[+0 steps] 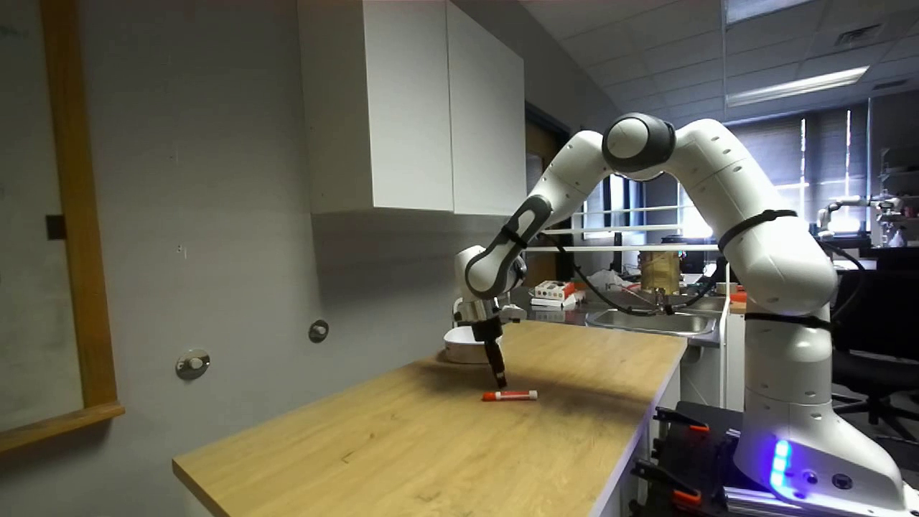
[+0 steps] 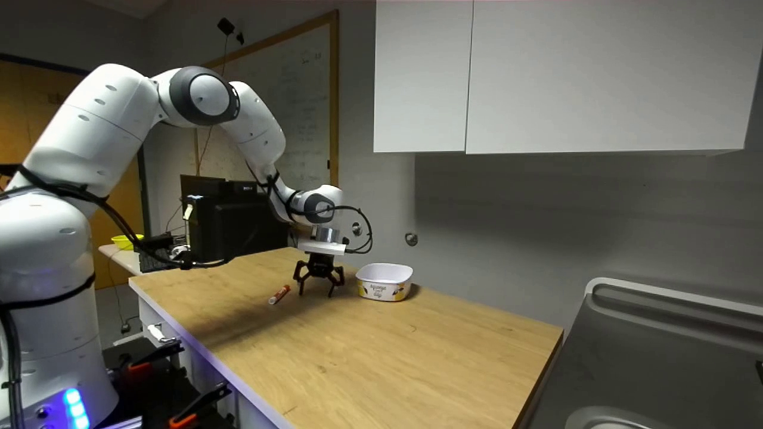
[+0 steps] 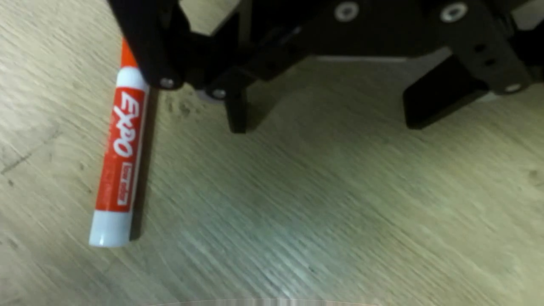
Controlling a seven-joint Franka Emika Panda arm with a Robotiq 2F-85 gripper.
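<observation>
A red Expo marker with a white end lies flat on the wooden countertop. My gripper points down with its fingers spread wide, and only bare wood shows between them. In the wrist view the marker sits outside the left finger, whose linkage hides part of its red cap end. From the second exterior view, the gripper stands between the marker and a white tub with a printed side. The fingertips are close to the counter; whether they touch it, I cannot tell.
White wall cabinets hang above the counter's back side. A sink and some boxes are beyond the counter's far end. Much of the wooden top is clear.
</observation>
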